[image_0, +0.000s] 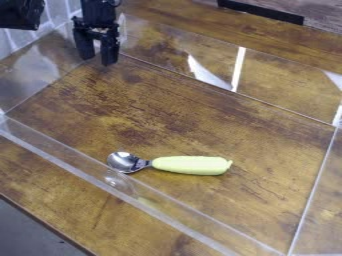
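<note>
A spoon (187, 165) with a pale yellow-green handle and a shiny metal bowl lies on the wooden surface in the lower middle of the camera view. My black gripper (96, 50) hangs at the upper left corner of the clear-walled area, well away from the spoon. Its two fingers point down and look apart, with nothing visible between them.
Clear plastic walls (267, 70) border the wooden floor on the back, left, front and right. The middle of the enclosed floor around the spoon is free. A dark slot sits at the back top edge.
</note>
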